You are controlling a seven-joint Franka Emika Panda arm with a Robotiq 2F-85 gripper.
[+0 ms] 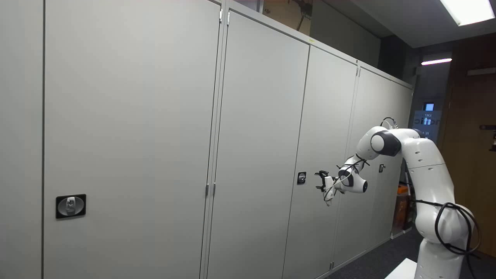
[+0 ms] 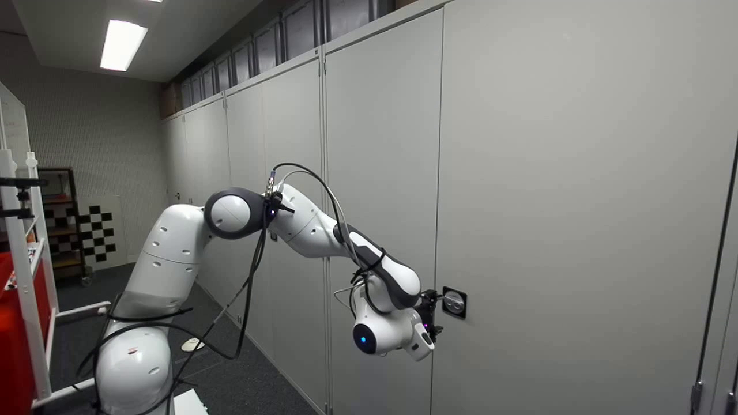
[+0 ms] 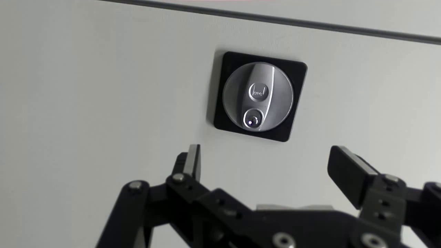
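A round silver cabinet handle [image 3: 259, 97] in a square black plate is set in a grey cabinet door [image 3: 124, 95]. In the wrist view it lies above and between my two fingers, with bare door around it. My gripper stands wide open and empty. Exterior view 1 has the gripper [image 1: 318, 180] to the right of the handle [image 1: 302, 177], with a gap between them. From the other side, exterior view 2 shows the gripper [image 2: 437, 314] just left of the handle [image 2: 454, 303], overlapping its edge; contact cannot be judged there.
The cabinet doors form a flat wall, all shut. A door seam [image 3: 268, 18] runs near the handle. Another handle [image 1: 71, 206] sits far left, and one more [image 1: 381, 168] is behind the arm. Dark cables [image 2: 252, 270] hang loosely from the arm. A white frame [image 2: 24, 276] stands far left.
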